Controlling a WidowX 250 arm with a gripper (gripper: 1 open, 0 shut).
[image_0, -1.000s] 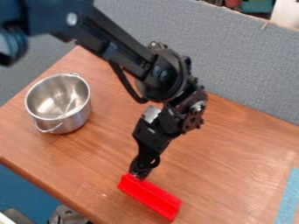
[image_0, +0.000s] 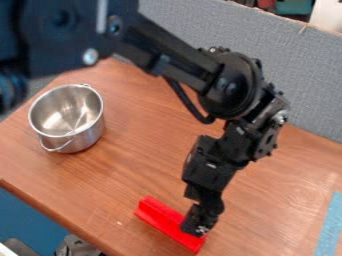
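A red rectangular block (image_0: 163, 220) lies on the wooden table near its front edge. The black gripper (image_0: 201, 218) is lowered at the block's right end, its fingertips over or beside it and covering part of it; it stands open. A steel pot (image_0: 67, 118) sits on the left of the table.
The wooden table (image_0: 281, 180) is clear to the right, with a light blue strip (image_0: 325, 225) at its right edge. A grey wall (image_0: 287, 60) stands behind. Blue floor shows at the lower left.
The arm has moved right, carrying the gripper from the block's left end to its right end. The block shows no clear movement.
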